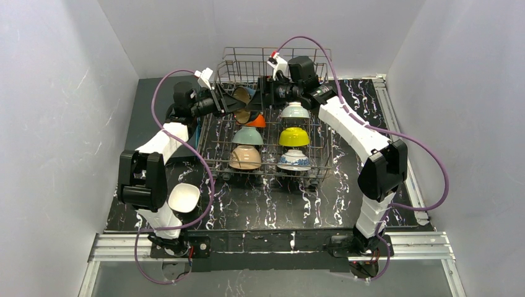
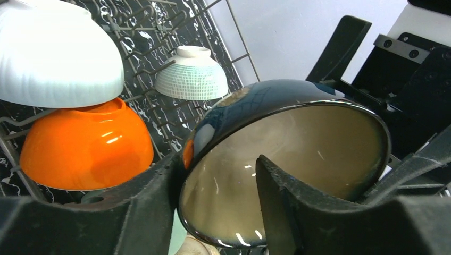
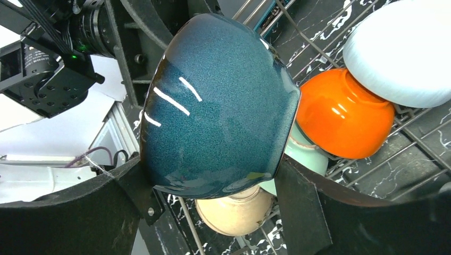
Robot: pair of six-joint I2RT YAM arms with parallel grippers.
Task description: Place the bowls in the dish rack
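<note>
A dark blue bowl with beige inside (image 1: 242, 102) is held on its side above the rack's upper left, between both grippers. My left gripper has its fingers either side of the bowl's rim; my right gripper reaches from the right, its fingers at the bowl's edges. Below sit upturned bowls in the dish rack (image 1: 328, 166): orange (image 2: 85, 149), white (image 2: 58, 58), green-striped (image 2: 190, 77), mint (image 1: 247, 136), peach (image 1: 245, 157), yellow (image 1: 294, 137) and blue-patterned (image 1: 293, 159). How firmly either gripper grasps cannot be told.
A small white square bowl (image 1: 184, 197) lies on the dark marble surface at the front left, beside the left arm. The front middle of the surface is clear. Walls close in on both sides and behind.
</note>
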